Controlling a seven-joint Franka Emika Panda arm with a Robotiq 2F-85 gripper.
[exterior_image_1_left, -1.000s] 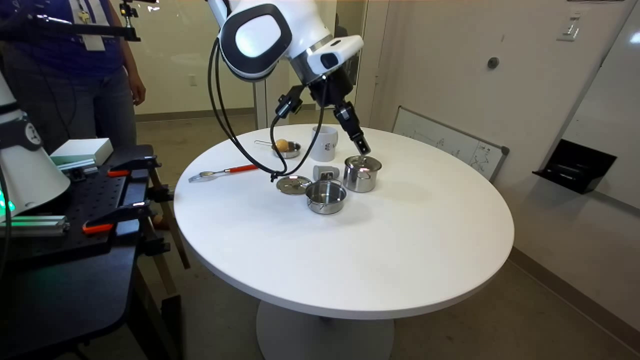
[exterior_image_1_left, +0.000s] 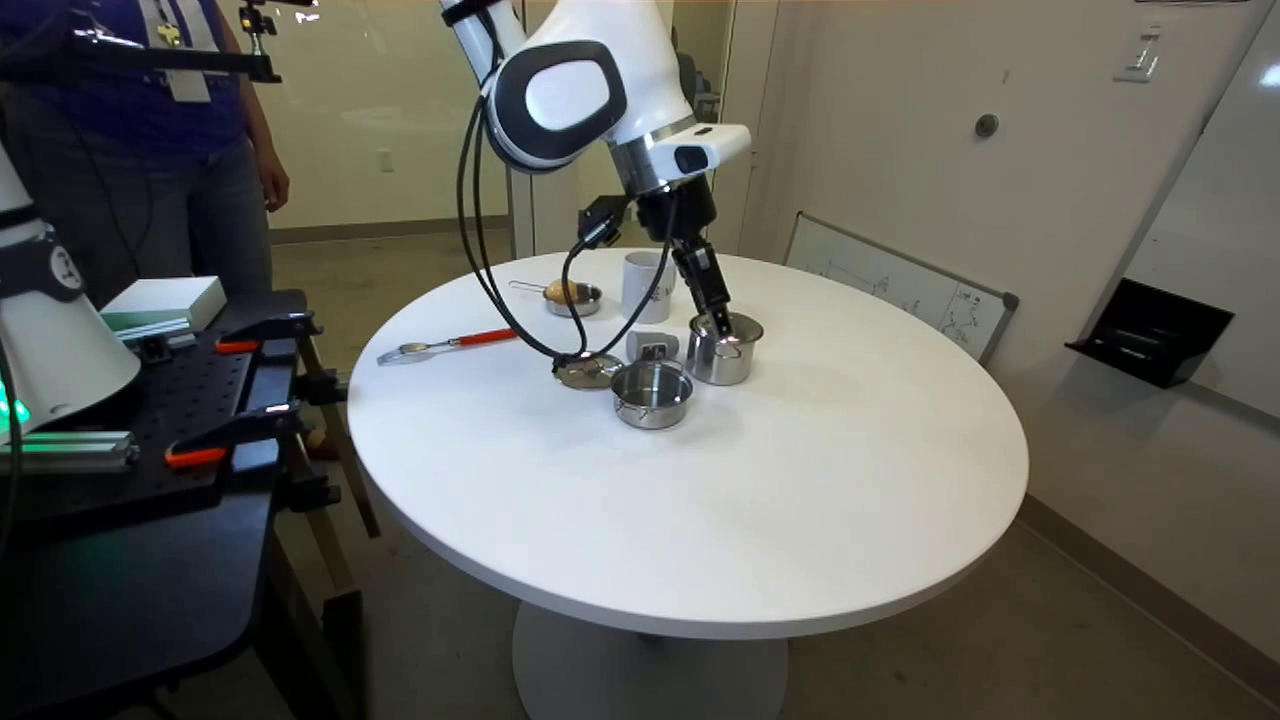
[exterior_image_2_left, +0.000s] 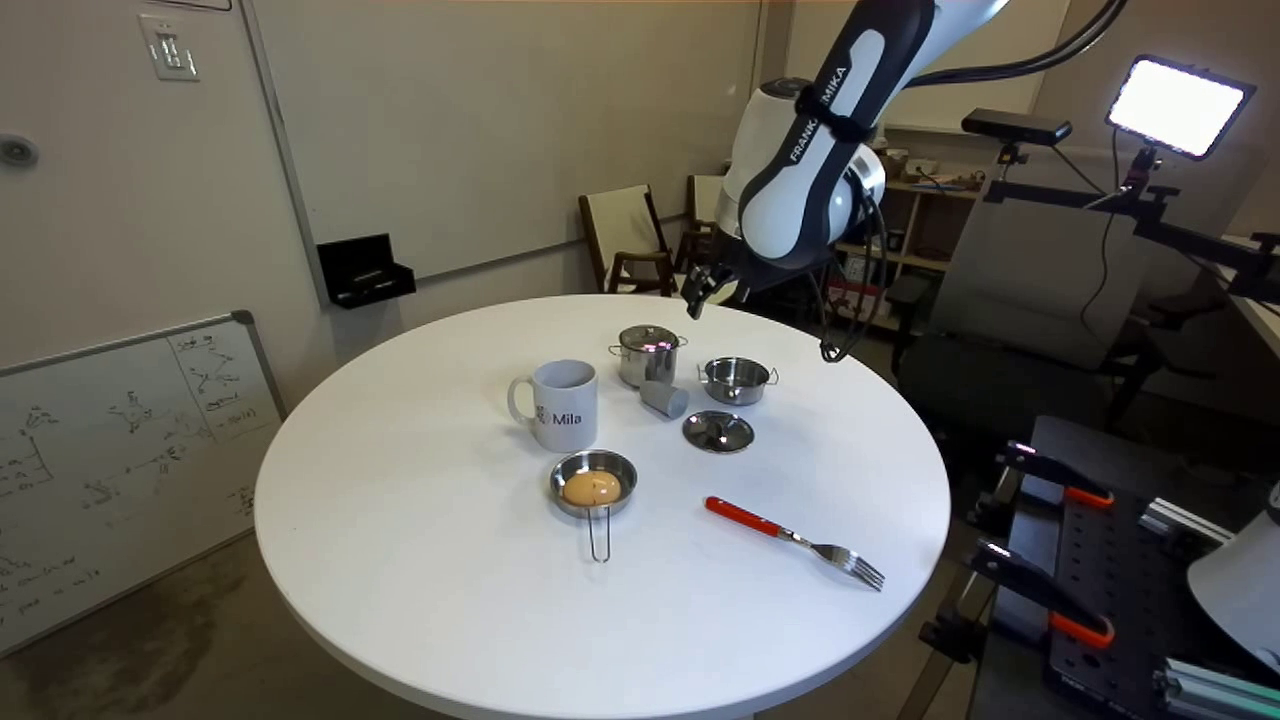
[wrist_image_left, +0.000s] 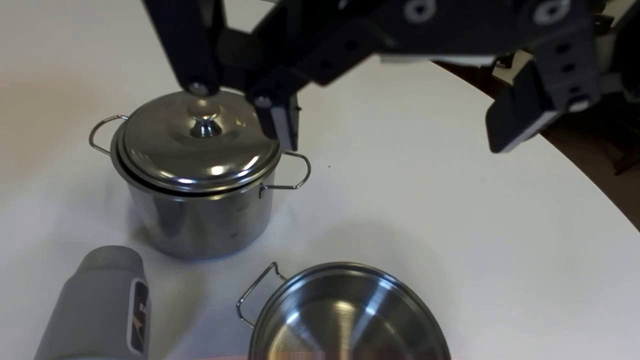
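Observation:
A lidded steel pot (wrist_image_left: 198, 204) stands upright on the white table, its round lid knob facing up. My gripper is open, its two fingers wide apart with bare tabletop showing between them. In the wrist view one finger (wrist_image_left: 283, 123) overlaps the pot's rim on the right side. Exterior view 2 shows the gripper (exterior_image_2_left: 696, 300) above table height, higher than the pot (exterior_image_2_left: 649, 358) and not touching it. An open steel pan (exterior_image_2_left: 735, 382) sits beside the pot, with a loose lid (exterior_image_2_left: 719, 432) in front of it.
A grey cup (exterior_image_2_left: 663, 398) lies on its side by the pot. Nearby are a white mug (exterior_image_2_left: 564, 408), a small frying pan (exterior_image_2_left: 629, 475) holding a brown egg-like item (exterior_image_2_left: 591, 487), and a red-handled fork (exterior_image_2_left: 780, 530). In exterior view 1, the table's near right part is clear.
The table items have stayed put.

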